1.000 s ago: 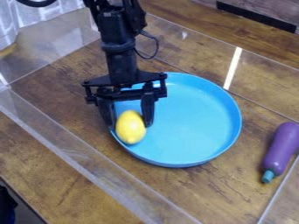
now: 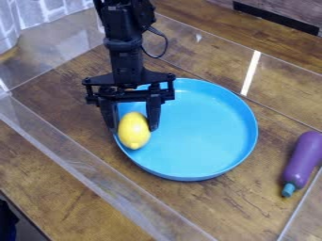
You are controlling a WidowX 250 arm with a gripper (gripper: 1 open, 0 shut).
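Observation:
The black gripper [image 2: 131, 115] reaches down from the top over the left part of a blue plate [image 2: 206, 134], its fingers around a yellow egg-shaped object [image 2: 134, 132] at the plate's left side. The fingers are closed on that object, though its contact with them is partly hidden.
A purple eggplant-like toy [image 2: 302, 162] lies to the right of the plate on the wooden table [image 2: 113, 198]. Clear plastic walls edge the work area. The table behind the plate is open.
The gripper has shifted slightly left and up, and the yellow object has moved a little with it.

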